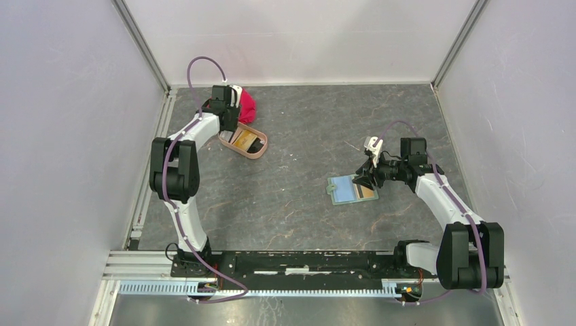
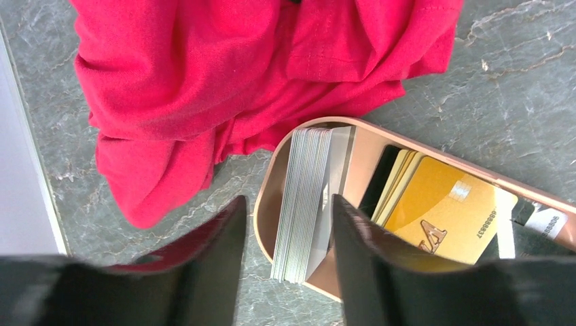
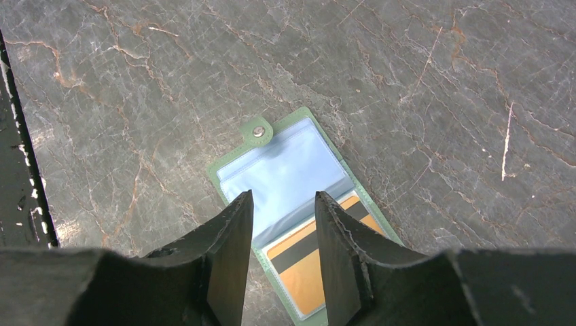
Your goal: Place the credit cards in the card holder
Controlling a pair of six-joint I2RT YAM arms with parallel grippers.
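A pink oval box [image 1: 255, 153] at the back left holds credit cards: in the left wrist view, a stack of white cards [image 2: 299, 197] on edge, gold cards [image 2: 435, 210] and dark ones. My left gripper is over that stack, open, its blurred fingers apart with no card visibly held. A green card holder [image 3: 258, 132] with a pale blue pocket [image 3: 282, 170] and an orange card [image 3: 299, 272] with a dark stripe lies at the right. My right gripper hangs above it, open, nothing seen between its fingers.
A crumpled red cloth [image 2: 170, 102] lies against the box's back side. The grey tabletop [image 1: 292, 136] between the box and the holder is clear. Walls enclose the table at back and sides.
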